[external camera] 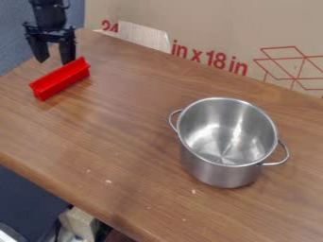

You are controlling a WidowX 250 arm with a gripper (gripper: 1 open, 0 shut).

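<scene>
My black gripper [51, 47] is at the top left, open, its fingers hanging just above and behind a red block [59, 79], an elongated piece lying diagonally on the wooden table [139, 142]. A silver steel pot [228, 156] with two side handles stands upright on the right of the table, empty inside as far as shows.
A cardboard panel [214, 28] with red printing runs along the back edge, with a white piece [143, 36] at its foot. The middle of the table is clear. The table's edge drops away at the lower left.
</scene>
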